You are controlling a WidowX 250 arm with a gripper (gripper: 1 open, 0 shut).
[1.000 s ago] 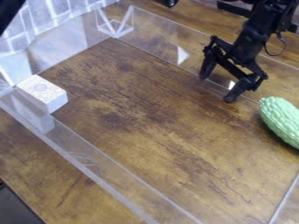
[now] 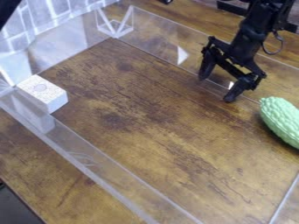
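A black robot arm reaches in from the top right, its gripper point(image 2: 228, 79) low over the wooden table at the right, by the clear inner wall. The fingers are open. A pale green ridged vegetable-like object point(image 2: 281, 120) lies just below and right of it. A white block point(image 2: 42, 93) with a printed top sits at the left.
Clear plastic walls point(image 2: 140, 22) border the work area on the back, left and right. The wooden table point(image 2: 140, 131) is bare across the middle and front. A white tiled or draped surface stands beyond the back left.
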